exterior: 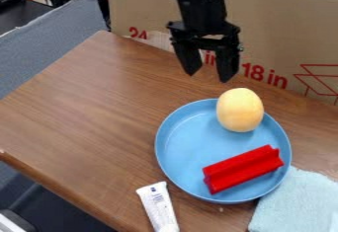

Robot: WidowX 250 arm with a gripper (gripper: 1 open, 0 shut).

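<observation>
My black gripper (pixel 208 70) hangs in the upper middle of the camera view with its two fingers apart and nothing between them. Below it and slightly right, a pale yellow rounded object (pixel 240 109) rests on a blue plate (pixel 188 138), toward the back of it. A red ridged bar (pixel 243 168) lies on the front of the same plate. The gripper is above and behind the plate, apart from both things on it.
A white tube (pixel 157 205) lies at the front edge of the wooden table (pixel 79 117). A light blue cloth (pixel 297 209) is at the front right. A cardboard sheet (pixel 284 38) stands behind. The table's left part is clear.
</observation>
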